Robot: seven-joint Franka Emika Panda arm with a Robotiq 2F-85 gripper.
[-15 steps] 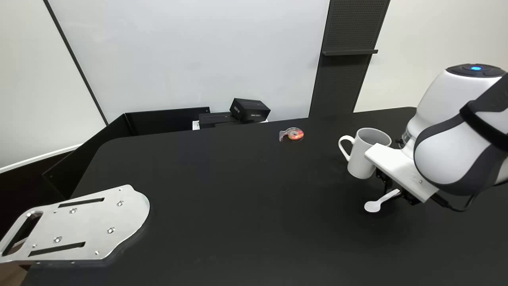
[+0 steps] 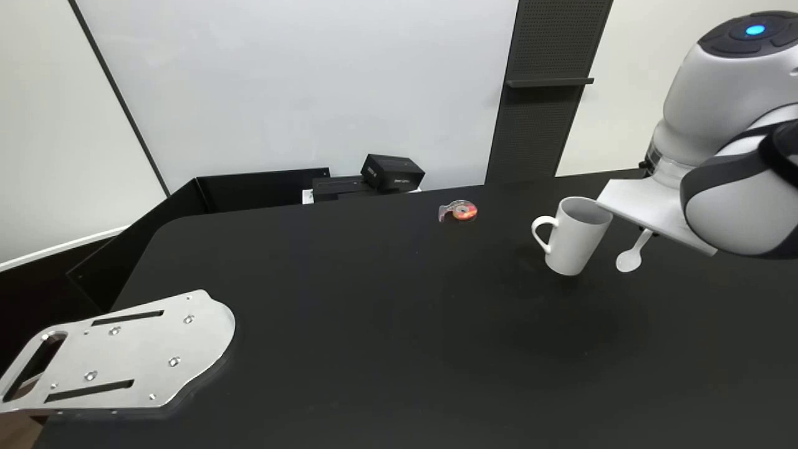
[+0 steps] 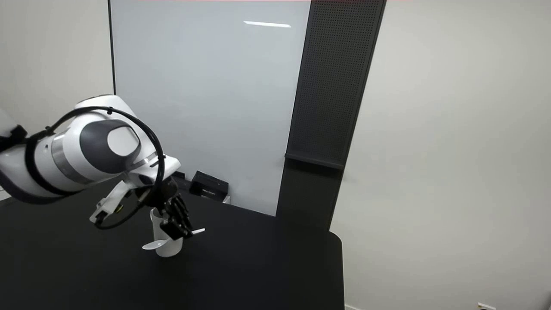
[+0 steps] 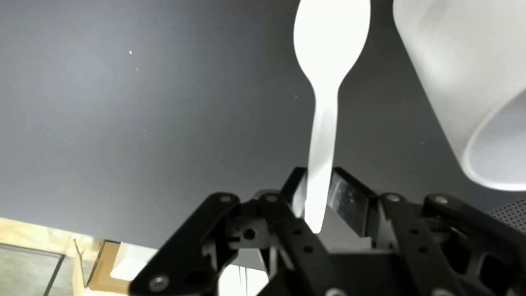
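Note:
My gripper is shut on the handle of a white spoon (image 4: 325, 74), whose bowl points away from the fingers. In exterior view 1 the spoon (image 2: 630, 259) hangs bowl-down beneath the wrist, with the fingers mostly hidden by the white mount. A white mug (image 2: 574, 239) stands upright on the black table just left of it, handle to the left. In the wrist view the mug (image 4: 468, 74) is at the right, apart from the spoon. Exterior view 2 has the gripper (image 3: 178, 222) and spoon (image 3: 156, 244) in front of the mug (image 3: 168, 249).
A tape dispenser (image 2: 458, 211) lies near the back edge. Black boxes (image 2: 393, 173) sit behind the table. At the front left is a silver metal plate (image 2: 142, 352). The middle of the table (image 2: 374, 322) is clear.
The arm has risen and moved back and slightly right, carrying the spoon up from near the table. The spoon now points more steeply down. The mug appears very slightly shifted.

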